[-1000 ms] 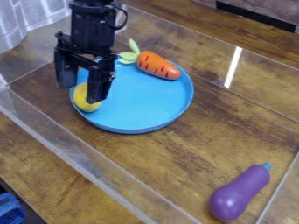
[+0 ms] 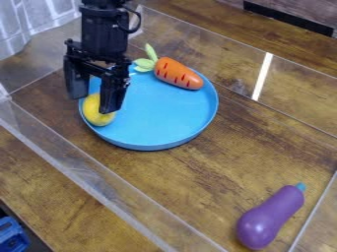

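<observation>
The black gripper [image 2: 95, 93] hangs at the upper left over a blue plate [image 2: 168, 126], its fingers down around a yellow object [image 2: 98, 114] near the plate's left edge. How tightly the fingers close on it cannot be told. A toy carrot [image 2: 176, 73] with green leaves lies on the plate's back part.
A purple eggplant [image 2: 270, 215] lies on the wooden table [image 2: 224, 177] at the lower right. A clear plastic barrier runs along the left. The table to the right of the plate is free.
The gripper has shifted very slightly, its fingers looking a little narrower around the yellow object. The other things stay where they were.
</observation>
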